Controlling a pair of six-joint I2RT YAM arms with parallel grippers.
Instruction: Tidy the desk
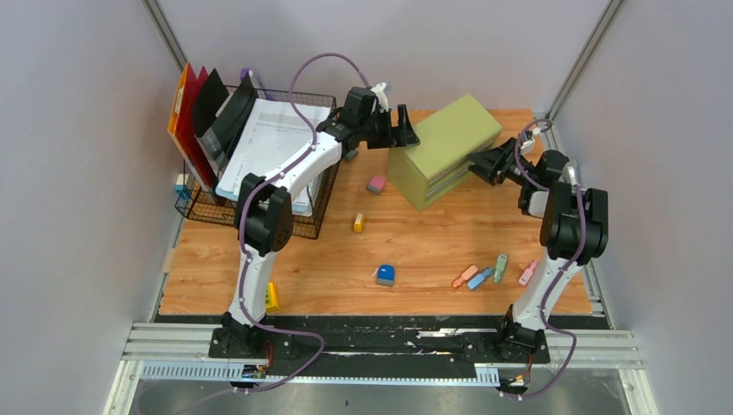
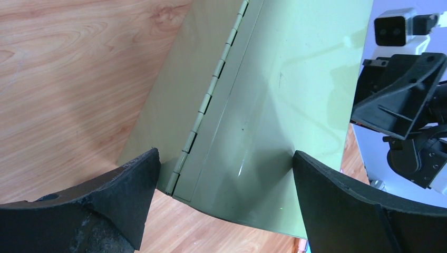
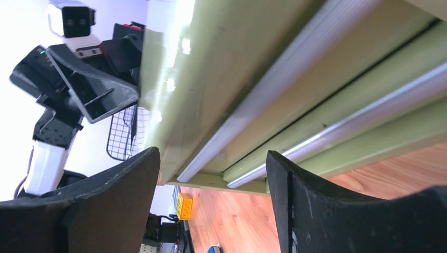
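Note:
A green metal case with a hinged lid stands at a slant at the back right of the desk. My left gripper is open at its left end, fingers spread over the hinged face in the left wrist view. My right gripper is open at the case's right side, facing two slots with silver rails in the right wrist view. Whether either gripper's fingers touch the case, I cannot tell.
A wire basket with papers and folders fills the back left. Small blocks lie mid-desk, several highlighters at the front right. The front middle is mostly clear.

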